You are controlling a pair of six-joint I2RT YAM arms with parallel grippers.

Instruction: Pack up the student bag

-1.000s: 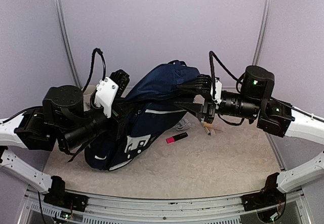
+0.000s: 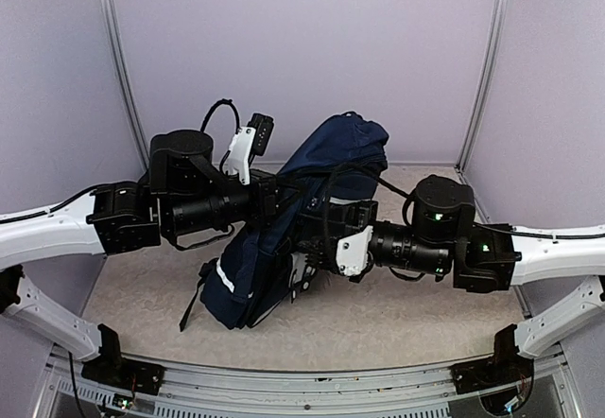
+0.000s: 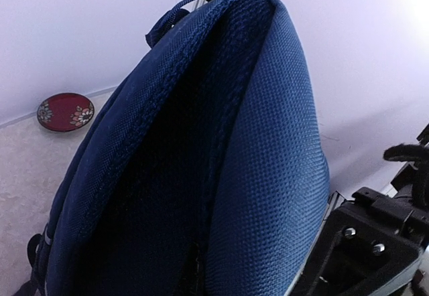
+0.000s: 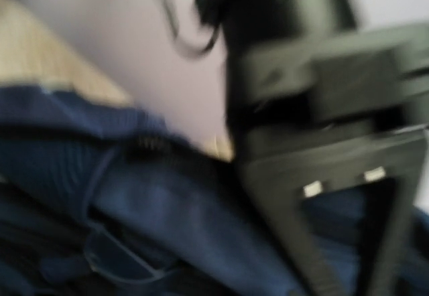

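Observation:
The navy backpack point(image 2: 345, 144) leans tilted in the middle of the table, and fills much of both wrist views. In the left wrist view its dark opening shows between padded edges point(image 3: 268, 142). My left gripper point(image 2: 274, 200) is at the bag's upper left, shut on the bag's fabric, its fingertips mostly hidden. My right gripper point(image 2: 317, 248) is against the bag's front, lower and to the right, open; in the blurred right wrist view it hangs over the navy cloth.
A red flowered plate point(image 3: 65, 112) lies near the back wall in the left wrist view. The table's front strip point(image 2: 397, 328) is clear. Walls enclose the sides and back.
The bag has risen more upright and shifted right. My left arm has moved right with it; my right gripper has moved lower and left, across the bag's front.

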